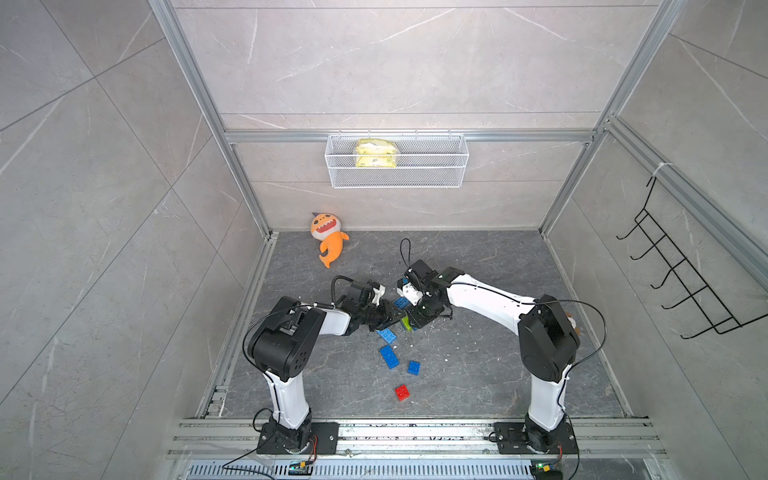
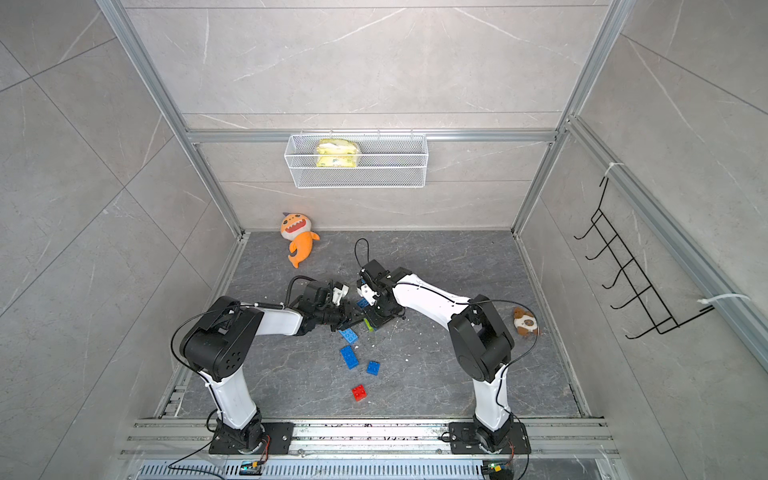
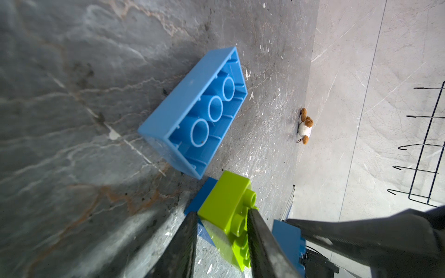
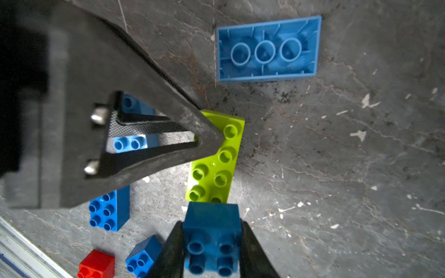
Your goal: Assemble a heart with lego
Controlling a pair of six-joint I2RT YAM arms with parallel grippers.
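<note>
In the left wrist view, my left gripper is shut on a lime-green brick point(image 3: 224, 199), one finger along its studded face. A darker blue brick point(image 3: 204, 197) shows partly behind the green one, against its other side. My right gripper is shut on a blue brick point(image 4: 211, 217), four studs facing its camera. This blue brick hangs just below the green brick point(image 4: 215, 178) in the right wrist view; whether they touch I cannot tell. A lighter blue brick point(image 4: 268, 48) lies close by, its hollow underside showing.
Toward the front lie a long blue brick point(image 1: 389, 356), a small blue brick point(image 1: 413, 367) and a red brick point(image 1: 402, 393). Another light-blue brick point(image 1: 387, 336) is beside the left gripper. An orange shark toy point(image 1: 326, 238) rests at the back left. The right back floor is clear.
</note>
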